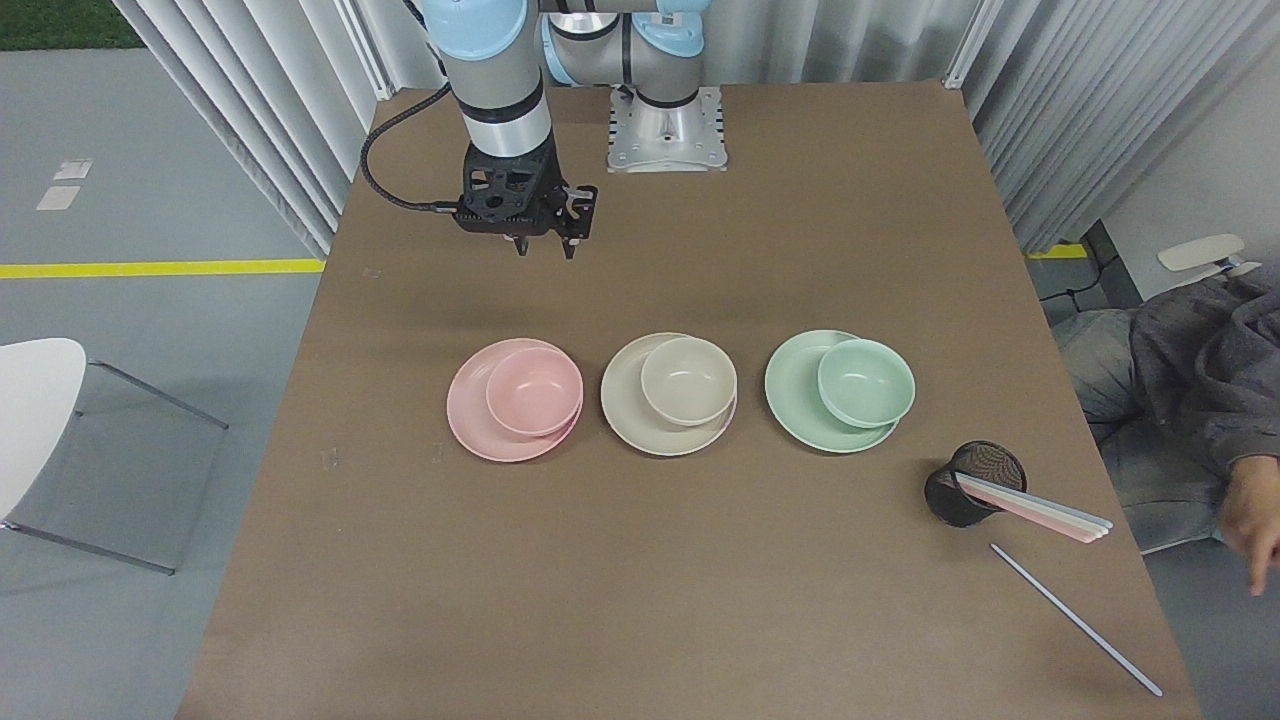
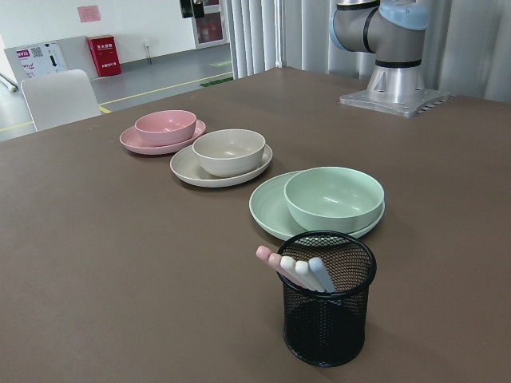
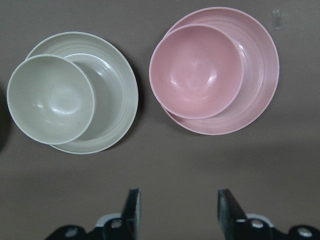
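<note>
My gripper (image 1: 546,246) hangs over the back left of the table, behind the dishes; in the wrist view its two fingers stand apart, open and empty. Three plates with bowls on them stand in a row: pink bowl (image 1: 534,390) on pink plate (image 1: 470,420), cream bowl (image 1: 689,380) on cream plate (image 1: 624,408), green bowl (image 1: 865,382) on green plate (image 1: 792,402).
A black mesh cup (image 1: 954,504) with several chopsticks (image 1: 1044,511) stands at the right, a loose chopstick (image 1: 1074,618) near it. The front left of the table (image 1: 600,600) is clear. A person sits at the right edge.
</note>
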